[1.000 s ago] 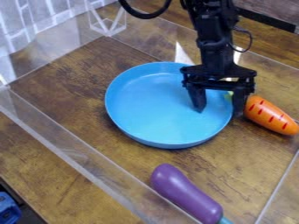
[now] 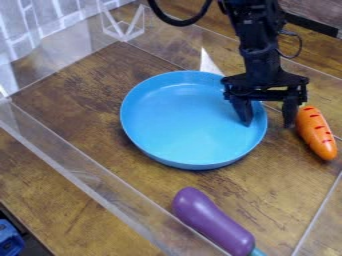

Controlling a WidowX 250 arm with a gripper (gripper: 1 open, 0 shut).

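Note:
My black gripper (image 2: 267, 110) hangs over the right rim of a blue plate (image 2: 181, 115), open, with its fingers spread to either side. An orange carrot (image 2: 315, 134) lies on the wooden table just right of the plate, close to the right finger, whose tip is hard to make out. A purple eggplant (image 2: 209, 217) lies near the front edge.
The table (image 2: 80, 180) is bare to the left of the plate. A clear plastic barrier runs along the left. A small white object (image 2: 209, 60) shows behind the plate.
My gripper has shifted slightly right, its fingers over the plate's rim. The carrot has turned to point more toward the front and moved a little.

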